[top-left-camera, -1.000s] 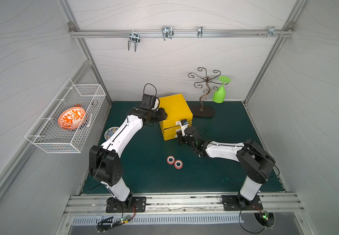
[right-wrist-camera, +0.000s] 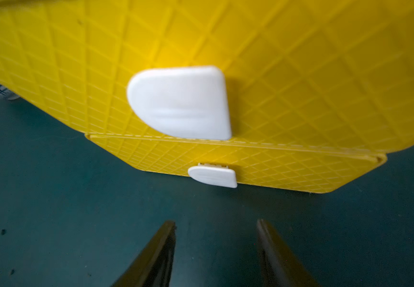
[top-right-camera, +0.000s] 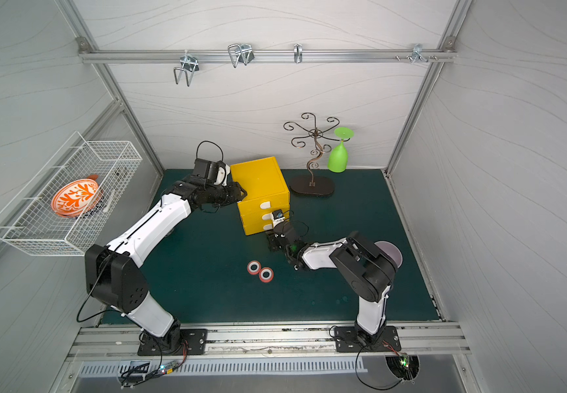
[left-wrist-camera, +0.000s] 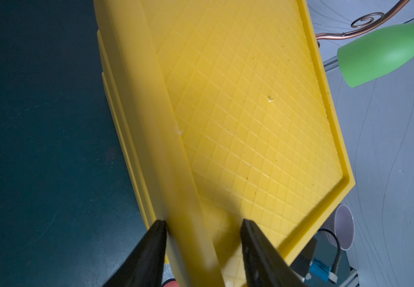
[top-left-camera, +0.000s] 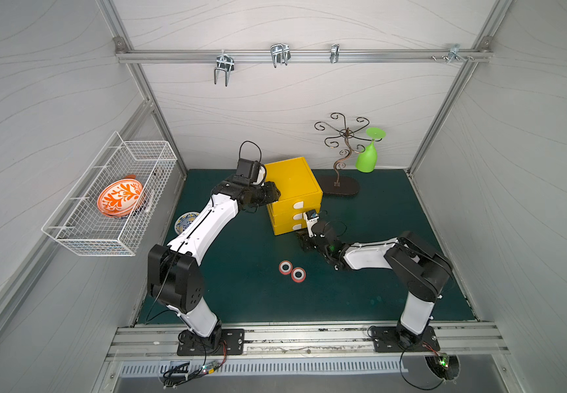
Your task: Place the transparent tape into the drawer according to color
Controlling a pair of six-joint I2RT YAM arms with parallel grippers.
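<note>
A yellow drawer unit [top-left-camera: 290,171] with white handles [right-wrist-camera: 178,102] stands at the back middle. My left gripper is shut on its top left edge, a finger either side of the raised rim. My right gripper is open low in front of the drawers, below a lower white handle [right-wrist-camera: 212,176], nothing between its fingers. Two tape rolls with red rims [top-left-camera: 285,267] lie on the green table in front of the unit.
A wire basket [top-left-camera: 67,242] with an orange bowl [top-left-camera: 119,196] hangs at left, a plate [top-left-camera: 185,222] below. A metal stand [top-left-camera: 335,186] with a green glass [top-left-camera: 366,157] is behind at right. A pink bowl [top-right-camera: 388,254] sits right. The front table is mostly clear.
My right gripper has moved down and slightly forward, toward the table's front, from higher on the drawer fronts. The left arm and tape rolls have stayed in place.
</note>
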